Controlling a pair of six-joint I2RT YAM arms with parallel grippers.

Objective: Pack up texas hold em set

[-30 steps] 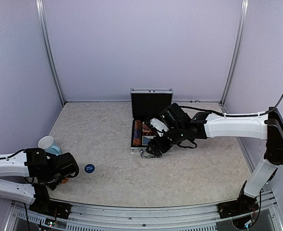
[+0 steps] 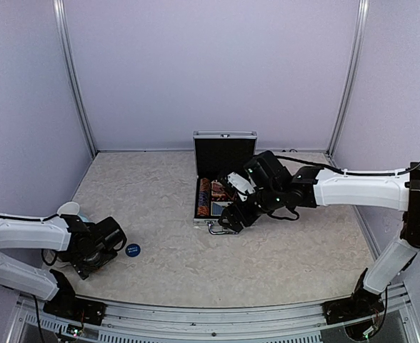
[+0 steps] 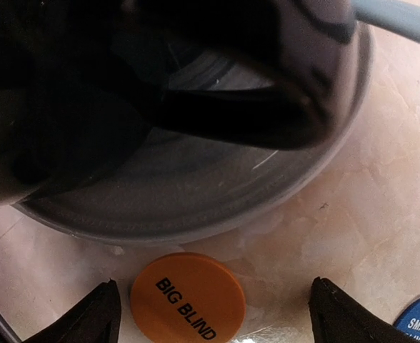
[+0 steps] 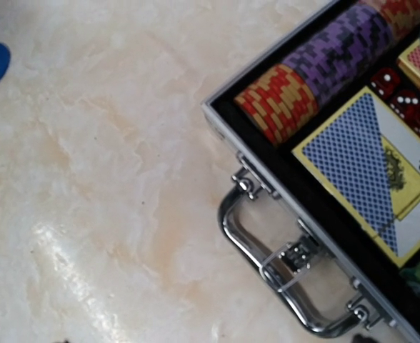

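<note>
An orange BIG BLIND disc (image 3: 187, 299) lies on the table between the spread fingers of my left gripper, which is open. A blue small blind disc (image 2: 133, 250) lies to its right. The open case (image 2: 225, 146) at the back centre holds chip stacks (image 4: 278, 100), blue-backed cards (image 4: 346, 164) and red dice (image 4: 410, 103). My right gripper (image 2: 231, 220) hangs over the case's front; its fingertips barely show at the bottom of the right wrist view, apart, with nothing seen between them.
A white cup (image 2: 69, 208) stands at the far left behind the left arm. The table (image 2: 153, 186) is clear at the middle and right. The case's handle (image 4: 228, 221) sticks out toward the front.
My left gripper has moved slightly toward the front and now covers the orange disc in the top view. The right arm has shifted slightly to the right.
</note>
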